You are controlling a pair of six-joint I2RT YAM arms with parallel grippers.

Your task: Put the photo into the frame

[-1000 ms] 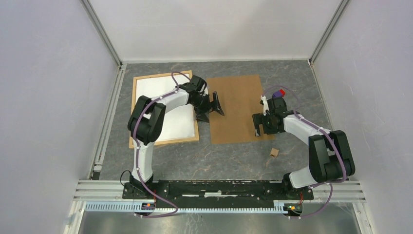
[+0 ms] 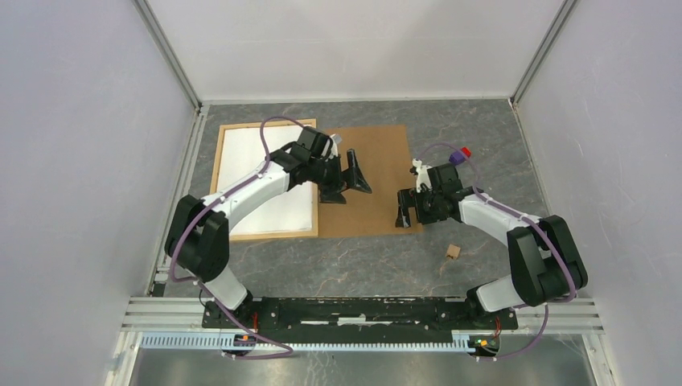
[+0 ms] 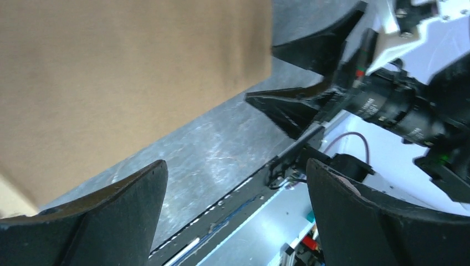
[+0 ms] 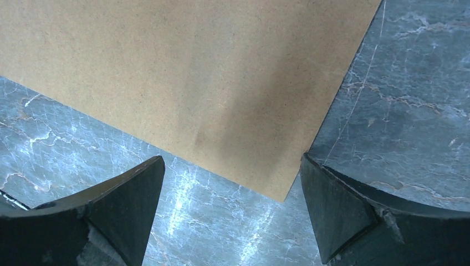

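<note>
The frame, with a light wooden rim around a white inner panel, lies flat at the left in the top view. Its right rim appears to meet a flat brown board, which could be the photo's back or a backing; I cannot tell which. Over the board's left part, my left gripper is open, with its fingers empty. My right gripper stands open above the board's near right corner, one fingertip close to its right edge. The left arm hides part of the frame's right side.
A blue-and-red object lies beyond the right arm. A small tan block sits on the grey table closer to me. Bare table shows in front of the frame and board.
The brown board has shifted left, and the gap between it and the frame has closed. My right gripper has moved left and my left gripper has risen; the left arm's elbow has swung outward.
</note>
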